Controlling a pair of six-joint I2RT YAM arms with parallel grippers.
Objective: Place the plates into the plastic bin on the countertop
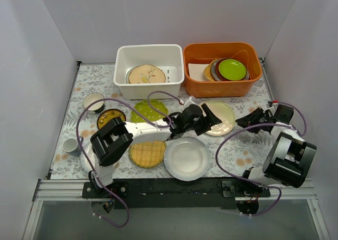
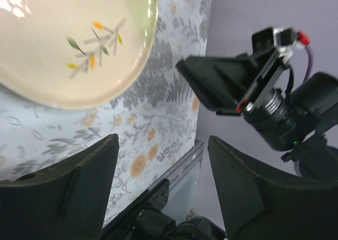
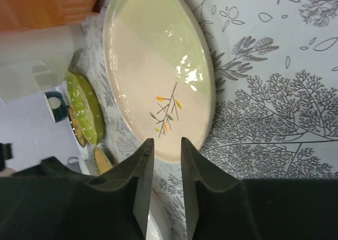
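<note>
The cream plate with a leaf design (image 1: 222, 116) lies flat on the countertop below the orange bin (image 1: 198, 86). My left gripper (image 1: 214, 125) is over the plate's lower left part in the top view, its fingers (image 2: 97, 169) wide apart and empty. Right of the plate, my right gripper is parted a little, nothing between its fingers, and clear of the rim. A stack topped by a green plate (image 1: 232, 69) is inside the orange bin. Another floral plate (image 1: 147, 74) rests in the white bin (image 1: 123, 92).
On the counter's left and middle are a green dotted dish (image 1: 149, 109), a yellow woven plate (image 1: 147, 154), a white plate (image 1: 186, 158), a brown-rimmed plate (image 1: 110, 114), a bowl (image 1: 94, 101) and a mug (image 1: 72, 146). Bare counter shows at lower right.
</note>
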